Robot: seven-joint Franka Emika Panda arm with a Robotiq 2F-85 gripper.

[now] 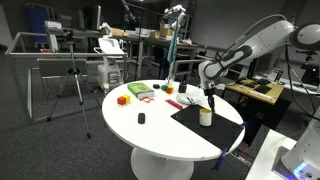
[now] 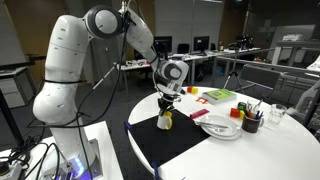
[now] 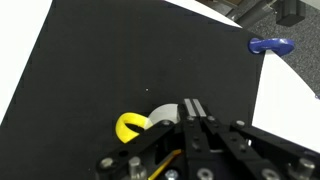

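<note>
A white mug with yellow on it (image 1: 205,118) stands on a black mat (image 1: 185,118) on the round white table. Its yellow handle (image 3: 128,127) and part of its white body (image 3: 163,113) show in the wrist view, just left of my fingertips. My gripper is shut, pointing down close by the mug, and nothing shows between its fingers. In exterior view 2 the mug (image 2: 164,123) sits below the arm's end. The gripper hides part of the mug in the wrist view, so I cannot tell whether they touch.
White plates (image 2: 218,125) and a dark cup holding utensils (image 2: 251,122) stand beyond the mat. A black object (image 1: 142,118) and coloured blocks (image 1: 124,100) lie at the left. Blue clamps (image 3: 272,46) grip the table edge. Much of the mat is bare.
</note>
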